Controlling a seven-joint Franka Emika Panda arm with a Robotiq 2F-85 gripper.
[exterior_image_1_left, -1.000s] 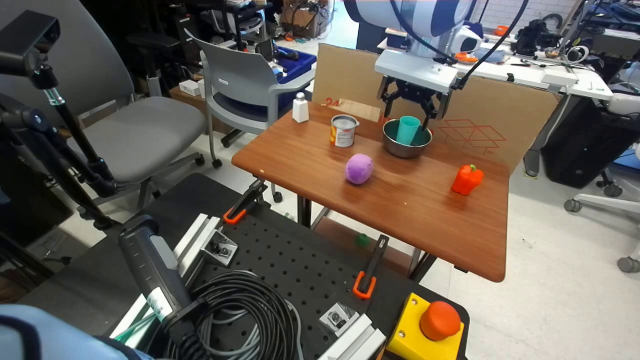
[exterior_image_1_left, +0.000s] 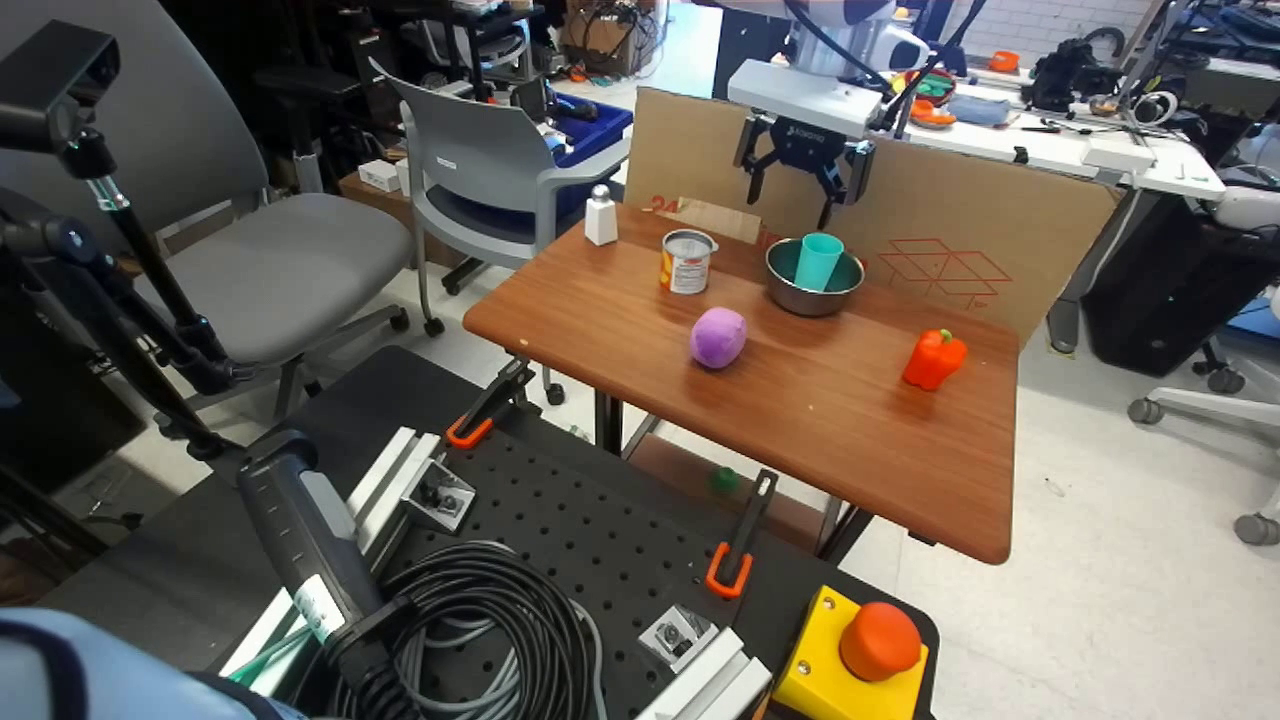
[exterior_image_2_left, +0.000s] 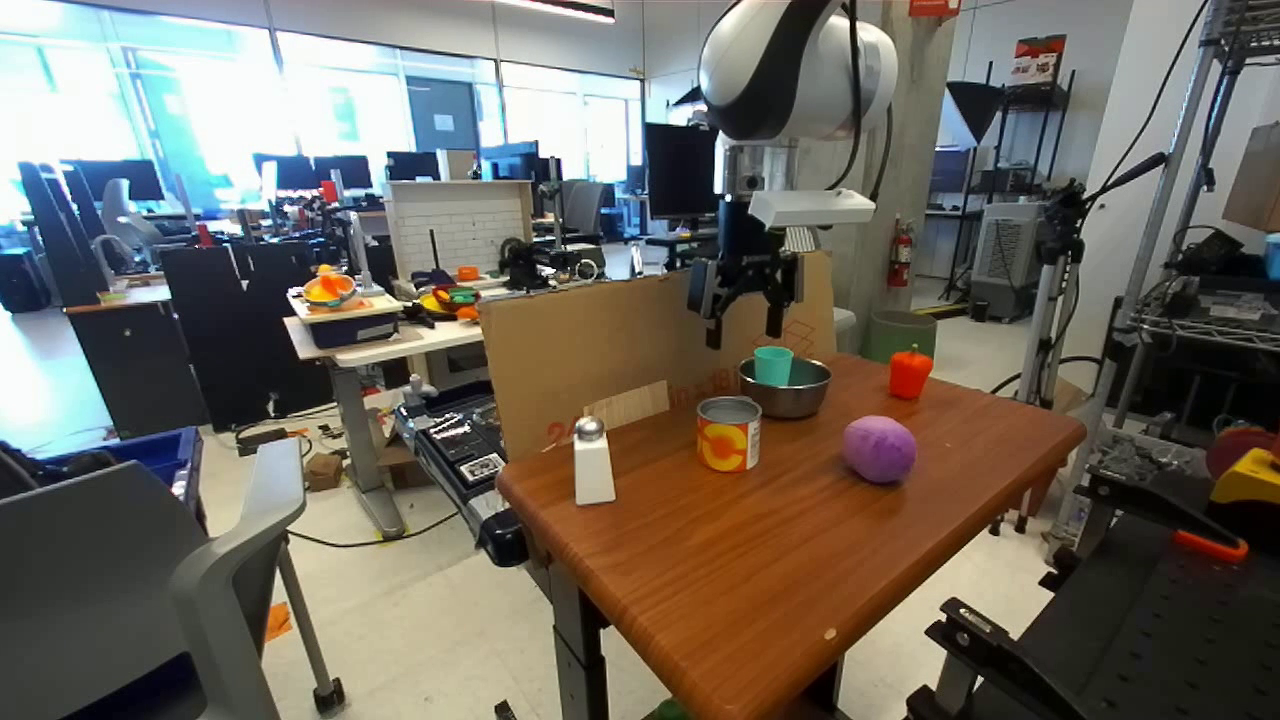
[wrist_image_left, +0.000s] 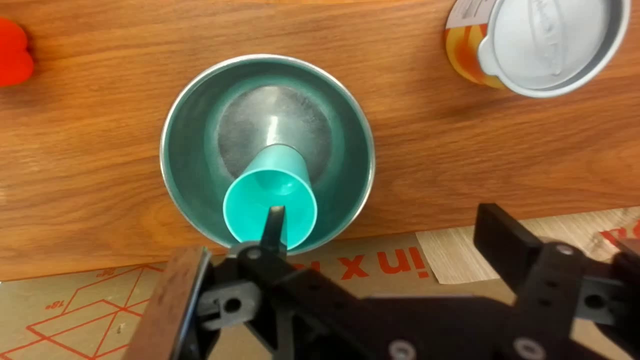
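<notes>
A teal cup (wrist_image_left: 279, 162) leans inside the round metal bowl (wrist_image_left: 273, 114), its open mouth tilted toward the bowl's cardboard-side rim in the wrist view. My gripper (exterior_image_1_left: 788, 206) hangs above the back edge of the table, higher than the bowl, with its fingers wide apart and nothing between them. One dark fingertip (wrist_image_left: 275, 223) overlaps the cup's mouth in the wrist view; the other sits well off to the right over the cardboard. From the second exterior view the gripper (exterior_image_2_left: 744, 330) is clear above the cup (exterior_image_2_left: 773, 365).
A can (exterior_image_1_left: 686, 263) stands left of the bowl, and a white shaker (exterior_image_1_left: 601, 218) farther left. A purple ball (exterior_image_1_left: 719, 337) and a red pepper (exterior_image_1_left: 935, 359) rest on the wooden table (exterior_image_1_left: 828, 420). Upright cardboard (exterior_image_1_left: 948, 228) borders its back. The table's front right is clear.
My gripper has risen and shifted back and left in the first exterior view, away from the bowl. The cup remains in the bowl, only slightly shifted.
</notes>
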